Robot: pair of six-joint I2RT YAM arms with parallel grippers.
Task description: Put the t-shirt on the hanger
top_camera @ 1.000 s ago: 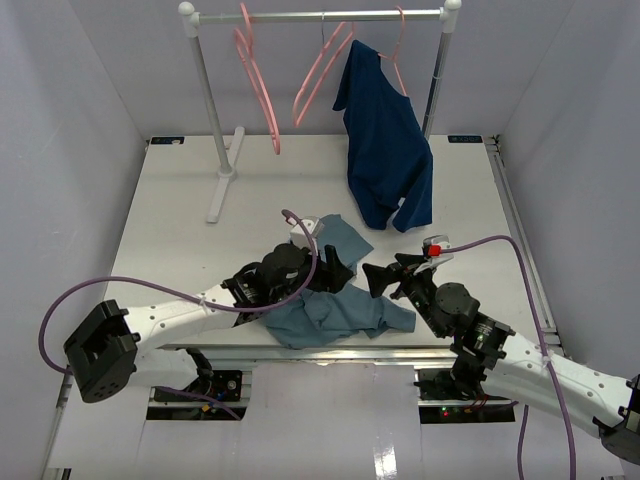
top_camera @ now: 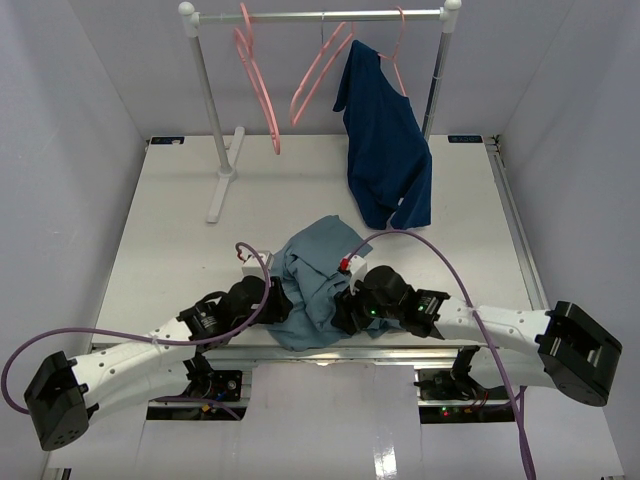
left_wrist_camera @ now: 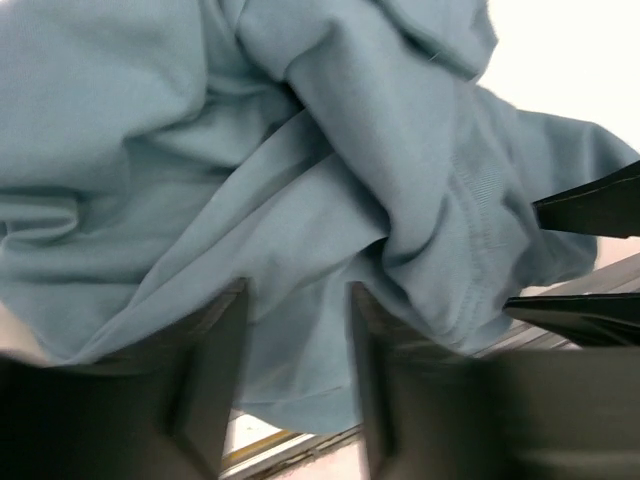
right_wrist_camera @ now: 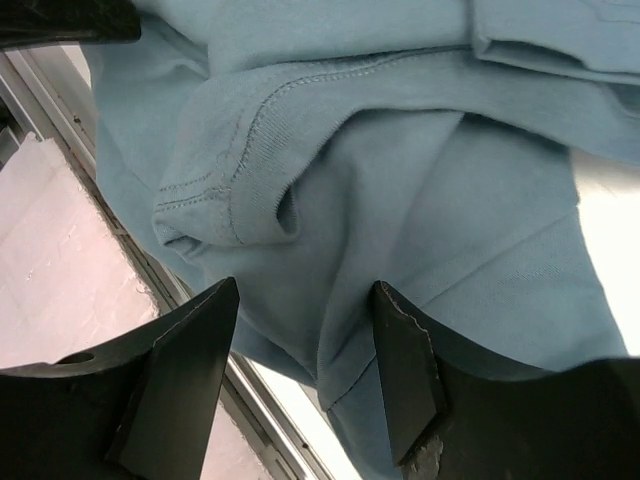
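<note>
A crumpled grey-blue t-shirt [top_camera: 315,260] lies at the table's front middle, filling both wrist views. My left gripper [top_camera: 275,300] is low over its left part; in the left wrist view its blurred fingers are apart above the cloth. My right gripper [top_camera: 345,310] is at the shirt's right part; in the right wrist view its fingers [right_wrist_camera: 180,360] stand apart, a fold of cloth lying between and below them. Pink hangers [top_camera: 258,75] hang from the white rack.
A navy garment [top_camera: 385,150] hangs on a hanger at the rack's right. The rack's foot [top_camera: 225,175] stands at back left. The table's left and right sides are clear.
Both arms have moved down toward the front onto the t-shirt; the right gripper also swung left, the left gripper moved left from the shirt's middle.
</note>
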